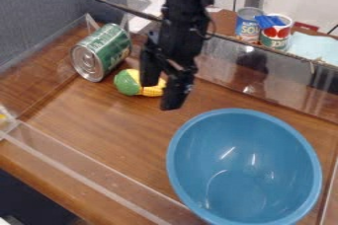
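My black gripper (164, 81) hangs over a yellow and green toy corn (129, 83), its fingers open and reaching down around the corn's right part. The corn lies on the wooden tray floor (93, 130). A green and silver can (101, 51) lies on its side to the left of the corn. A large blue bowl (243, 170) stands at the lower right.
Clear plastic walls edge the tray. Behind the back wall stand a blue can (247, 24) and a red-and-white can (275, 37). A grey padded panel (40, 22) is at the left. The tray's front left is clear.
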